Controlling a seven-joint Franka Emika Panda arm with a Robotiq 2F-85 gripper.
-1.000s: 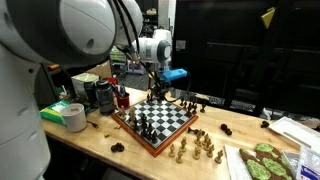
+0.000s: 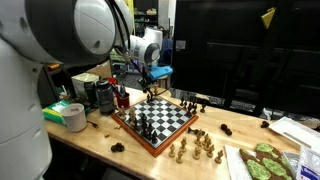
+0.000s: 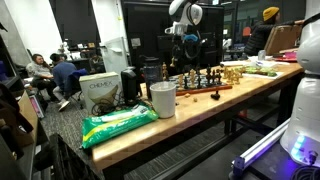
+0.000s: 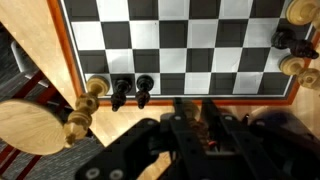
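My gripper is over the edge of the chessboard in the wrist view, shut on a light-coloured piece. Most of this piece is hidden by the dark fingers, so its kind cannot be told. In exterior view 1 the gripper hangs above the far left part of the board. Two dark pieces stand on squares near the board's rim, with light pieces close to the same corner. Dark chess pieces also stand along the near left side of the board.
Several light pieces stand loose on the table right of the board. A green patterned tray lies at the right. A white mug and dark containers stand at the left. A person is behind the table.
The gripper has moved to the left and slightly up in exterior view 1, the arm swinging along with it. The pieces on the board and table look unmoved.
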